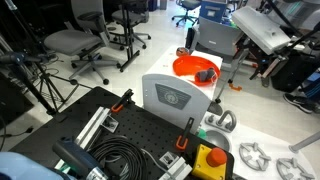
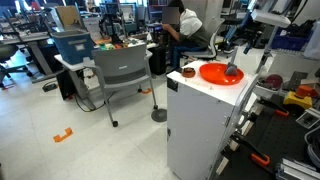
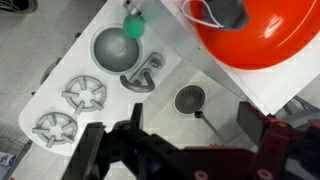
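My gripper hangs above the toy sink with its fingers wide apart and nothing between them. In exterior view 1 the gripper (image 1: 256,70) is high at the right, well clear of the counter. A small round green object (image 3: 133,26) lies in the grey sink basin (image 3: 112,60), at its edge in the wrist view. On the red plate (image 3: 262,42) rests a dark grey item (image 3: 230,12) with a pale loop; its exact kind is unclear.
Beside the basin stands a faucet (image 3: 143,75). Two toy burners (image 3: 84,94) lie near it. An orange-topped yellow button box (image 1: 212,160) and a coiled black cable (image 1: 118,157) occupy the front. A small brown item (image 1: 182,51) sits behind the plate.
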